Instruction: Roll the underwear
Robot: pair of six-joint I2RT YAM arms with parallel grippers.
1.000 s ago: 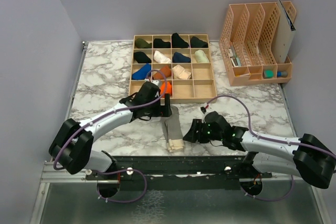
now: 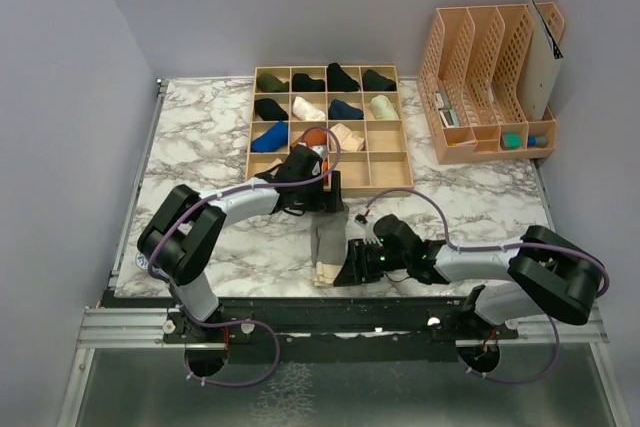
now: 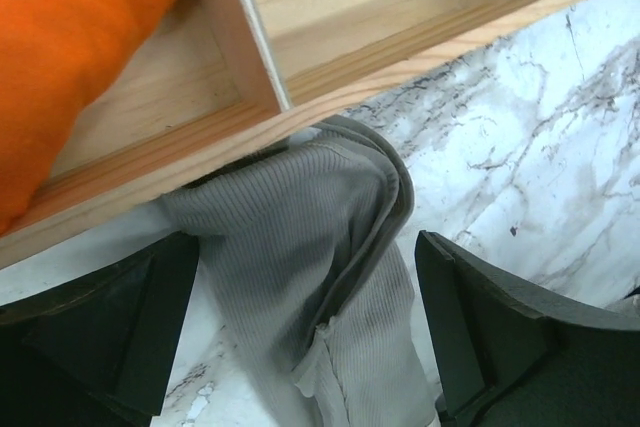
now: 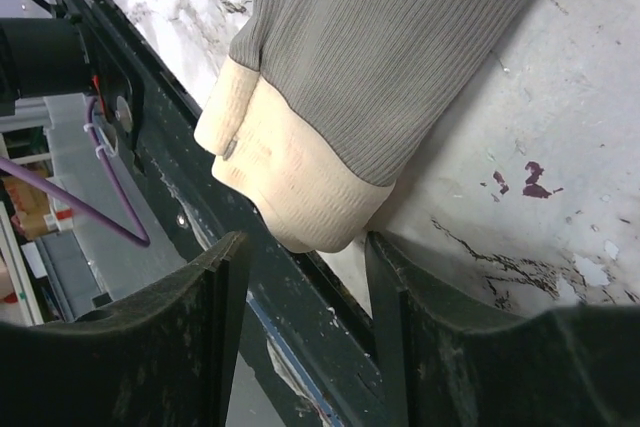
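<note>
The grey ribbed underwear lies as a narrow folded strip on the marble table. Its far end touches the box's front edge, where the left wrist view shows the cloth bunched and creased. My left gripper stands open over that end, a finger to each side. At the near end is a cream waistband, close to the table's front edge. My right gripper is open just short of this band, with nothing gripped. From above, the right gripper hides part of the band.
A wooden box with rolled garments in its compartments stands right behind the underwear. An orange roll lies in it near my left gripper. A slotted organizer stands at the back right.
Both grippers have come in over the strip: the left moved slightly right, the right moved left and toward the front edge. The strip's ends are now largely under them.
</note>
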